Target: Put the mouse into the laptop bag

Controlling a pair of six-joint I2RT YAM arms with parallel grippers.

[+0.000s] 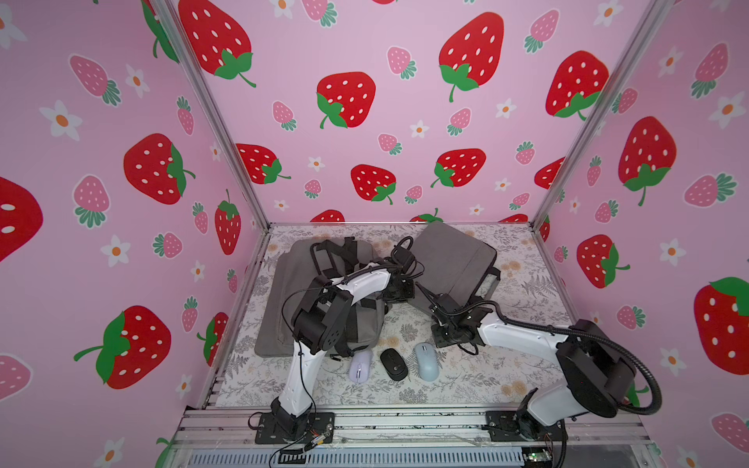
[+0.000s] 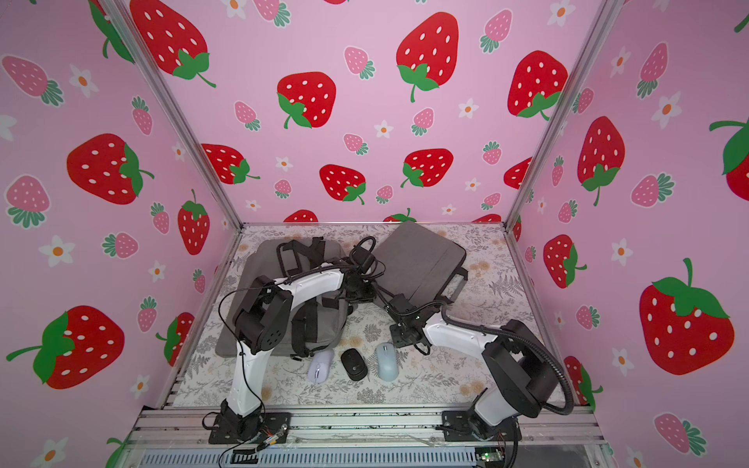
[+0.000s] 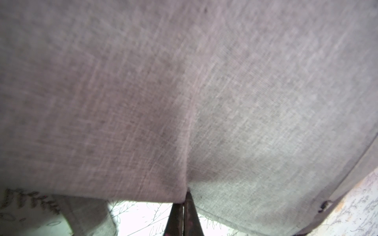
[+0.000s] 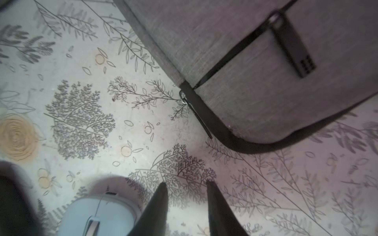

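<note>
A flat grey bag with dark zips, the laptop bag, lies at the back, right of centre. My left gripper is at its left front corner. In the left wrist view grey fabric fills most of the picture, and a fold of it runs into the fingertips of my left gripper, shut on that edge. Right of the blue mouse, my right gripper stands open and empty over the table. Three mice lie in a row at the front: lilac, black and light blue.
A larger grey backpack with black straps covers the left side of the table, partly under my left arm. Bare patterned tabletop shows at the right front and along the right side.
</note>
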